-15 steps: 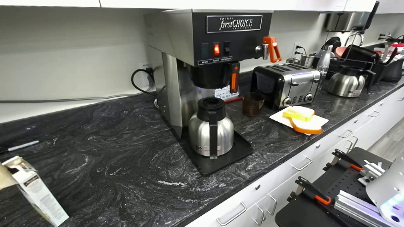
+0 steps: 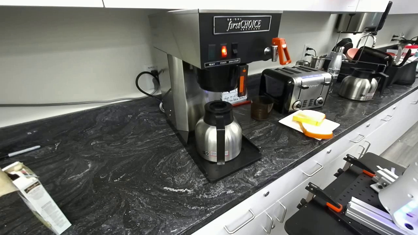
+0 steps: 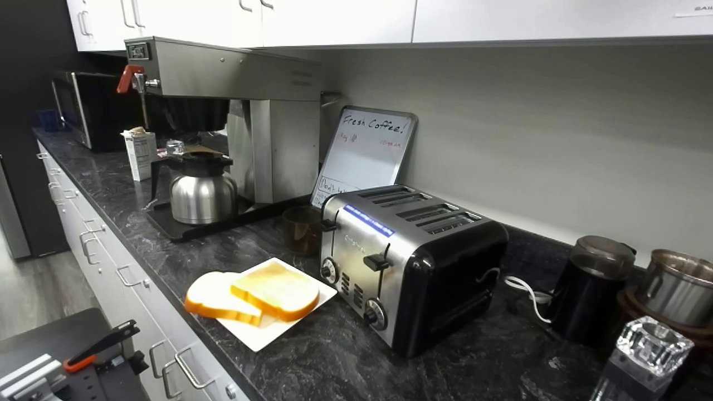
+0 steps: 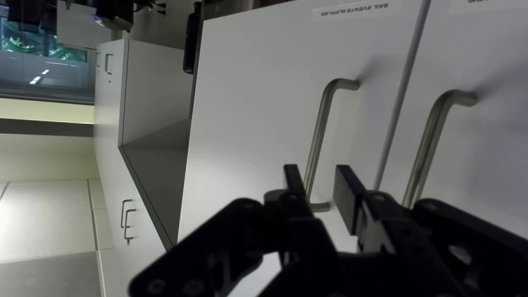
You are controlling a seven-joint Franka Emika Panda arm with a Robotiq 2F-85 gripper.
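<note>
In the wrist view my gripper stands open in front of white upper cabinet doors (image 4: 257, 99). A metal bar handle (image 4: 320, 121) on the nearer door runs down toward the gap, and its lower end appears between the two fingers. How deep the fingers reach around it, or whether they touch it, I cannot tell. To the right, a second bar handle (image 4: 431, 143) is on the neighbouring door, its lower end partly hidden by a finger. Both doors look closed. Neither exterior view shows the gripper.
Below the upper cabinets (image 3: 334, 23), the counter holds a coffee maker (image 2: 176, 70) with a steel carafe (image 2: 231, 137), a toaster (image 3: 428, 267), bread slices (image 3: 274, 291) on a white plate (image 3: 257, 341), and a grinder (image 3: 588, 287). Open counter lies left of the coffee maker.
</note>
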